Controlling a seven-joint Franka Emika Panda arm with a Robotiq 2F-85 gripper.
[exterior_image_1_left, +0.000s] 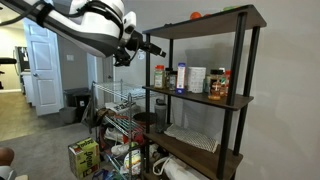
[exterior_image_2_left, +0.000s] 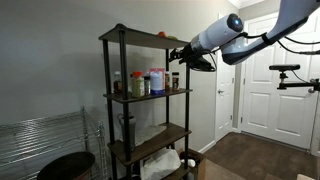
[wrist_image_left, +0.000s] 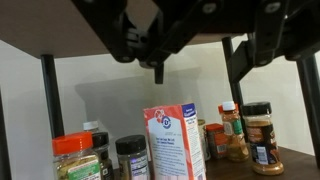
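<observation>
My gripper (exterior_image_1_left: 150, 48) is at the shelf's left front post, level with the gap between the top board and the middle board. In exterior view 2 the gripper (exterior_image_2_left: 182, 56) sits just under the top board's right end. Dark finger parts (wrist_image_left: 243, 62) fill the upper wrist view; what, if anything, lies between them cannot be made out. Below and ahead, a white, blue and red box (wrist_image_left: 176, 145) stands upright among spice jars, including a red-capped jar (wrist_image_left: 76, 158) and a black-capped jar (wrist_image_left: 262, 138). The box stands apart from the fingers.
Dark posts and the top board (exterior_image_1_left: 205, 22) hem in the gripper. A red round object (exterior_image_1_left: 196, 15) lies on top. White stacked containers (exterior_image_1_left: 196, 79) share the middle board (exterior_image_1_left: 200, 97). A wire rack (exterior_image_1_left: 118, 100) stands to the left.
</observation>
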